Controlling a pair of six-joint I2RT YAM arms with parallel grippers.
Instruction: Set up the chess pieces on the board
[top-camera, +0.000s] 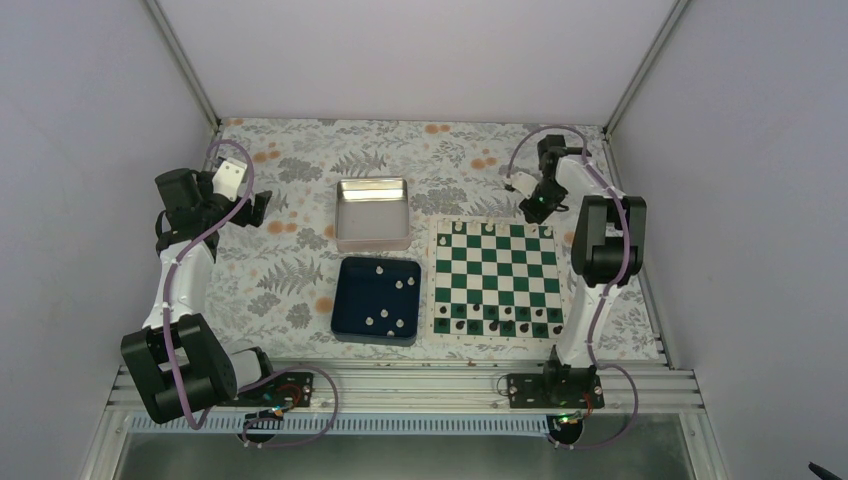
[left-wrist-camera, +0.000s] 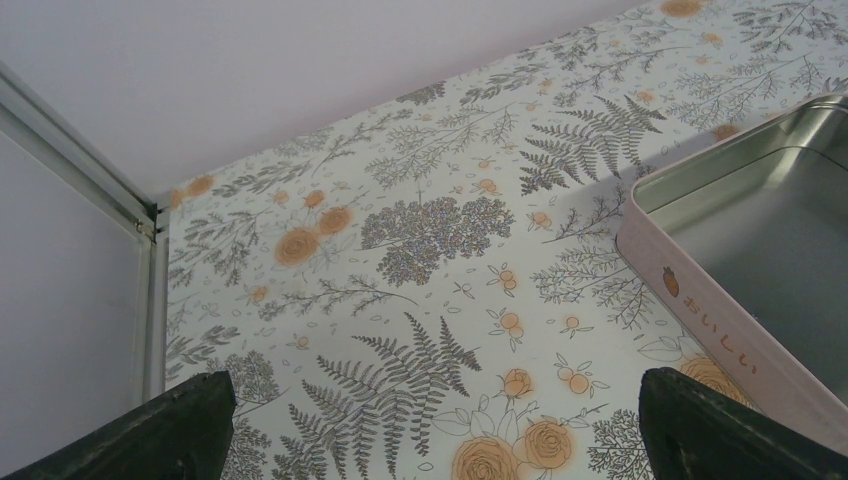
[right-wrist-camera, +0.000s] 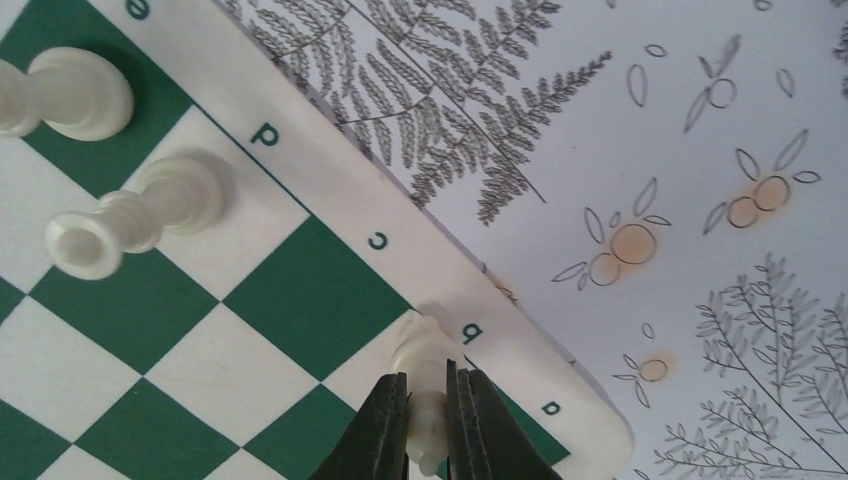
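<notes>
In the right wrist view my right gripper is shut on a white chess piece (right-wrist-camera: 428, 418), its round base pointing down toward the board. It hangs over the b-file square of the edge row. A white knight on that square is mostly hidden behind it. Two other white pieces stand upright on the d (right-wrist-camera: 185, 195) and e (right-wrist-camera: 88, 95) squares; the c square is bare green. The green-and-white chessboard (top-camera: 488, 268) carries dark pieces in its near rows. Far left, my left gripper is open and empty above the bare table.
A dark blue tray (top-camera: 347, 300) left of the board holds several white pieces. Behind it sits an empty pinkish metal tin (top-camera: 373, 243). The middle of the board is clear, as is the table (top-camera: 290, 160) at the back left.
</notes>
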